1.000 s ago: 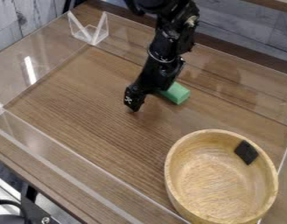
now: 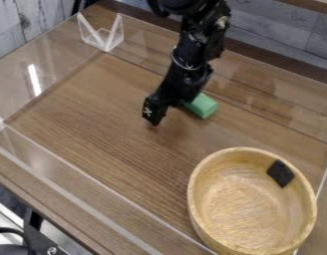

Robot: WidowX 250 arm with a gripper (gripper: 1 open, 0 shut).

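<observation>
My black gripper (image 2: 170,103) reaches down from the top of the view to the middle of the wooden table, its fingers spread open, with nothing seen between them. A green block (image 2: 202,107) lies on the table just to the right of the gripper, partly behind it. I cannot tell whether they touch.
A large tan bowl (image 2: 251,233) with a black patch on its rim fills the lower right. A clear plastic object (image 2: 103,33) stands at the upper left, near the table's edge. The left and lower middle of the table (image 2: 93,149) are bare.
</observation>
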